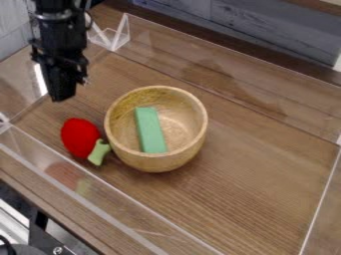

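Note:
The black gripper hangs at the upper left, pointing down, above the wooden table and to the left of a wooden bowl. Whether anything is between its small, dark fingers cannot be made out. Below it lie a red object with a green part, just outside the bowl's left side. Inside the bowl lies a green block.
The table is bare on the right and along the lower middle. A clear plastic piece stands at the top left, behind the arm. Clear edging runs along the left.

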